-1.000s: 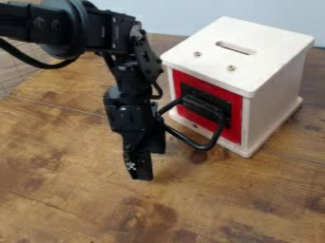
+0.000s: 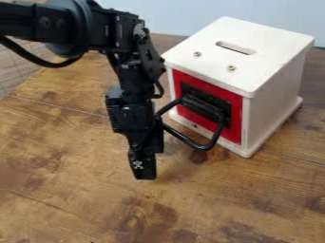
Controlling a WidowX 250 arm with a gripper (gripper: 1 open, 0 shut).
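Observation:
A black robot arm reaches down from the upper left, its gripper (image 2: 144, 163) hanging over the wooden table (image 2: 76, 190), pointing downward in front of a white wooden box (image 2: 273, 85). The box has a slot and two screws on top and a red front panel (image 2: 183, 73) with a black fitting (image 2: 204, 104). A black loop, like a handle or tube, runs beside the gripper toward that fitting; where it attaches is unclear. Whether the gripper is open or shut cannot be made out.
The table is clear in the foreground, at the left and to the right of the box. A pale wall stands behind.
The gripper has shifted very slightly to the right over the last second. The box has not visibly moved.

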